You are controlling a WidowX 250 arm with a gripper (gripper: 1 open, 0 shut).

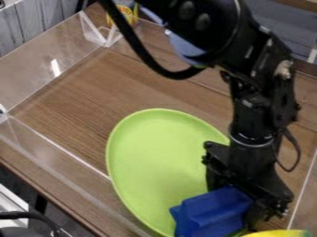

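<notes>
A light green oval plate (148, 162) lies on the wooden table. My black gripper (247, 190) is low over the plate's right side, right at a blue block-like object (210, 213) at the plate's lower right. The fingers are partly behind the blue object, so I cannot tell whether they are closed on it.
Clear plastic walls (50, 69) edge the table on the left and front. A yellow object (279, 233) lies at the bottom right edge, another (121, 14) at the back. The wooden surface left of the plate is clear, and behind the plate is a pale blue rounded object, partly hidden by the arm.
</notes>
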